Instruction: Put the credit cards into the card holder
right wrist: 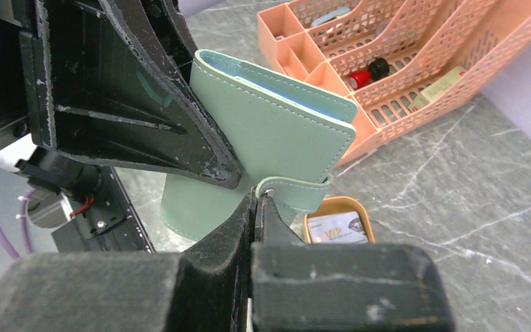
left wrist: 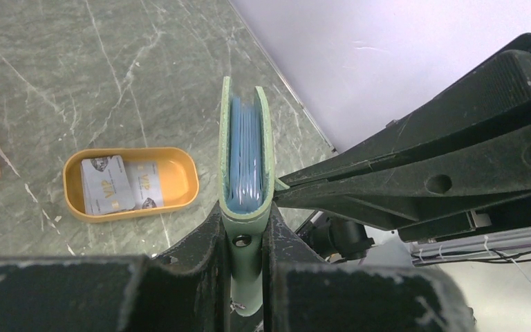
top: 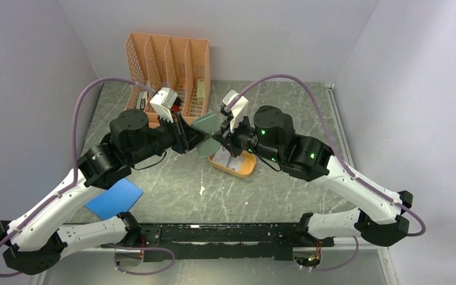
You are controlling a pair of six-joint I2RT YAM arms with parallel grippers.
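The pale green card holder (top: 206, 127) is held upright above the table, with my left gripper (top: 204, 136) shut on it. In the left wrist view its open top shows bluish clear sleeves (left wrist: 245, 162) between the two covers, and a metal snap sits on the near edge. My right gripper is shut at the holder's side, its tips touching the curled closing strap (right wrist: 294, 185); whether the strap is pinched is hidden. White credit cards (left wrist: 107, 185) lie overlapping in a yellow tray (left wrist: 175, 182) below.
An orange divided organiser (top: 199, 65) with several small items stands at the back left. A blue sheet (top: 114, 199) lies at the front left. The grey marbled table (top: 297, 196) is clear on the right.
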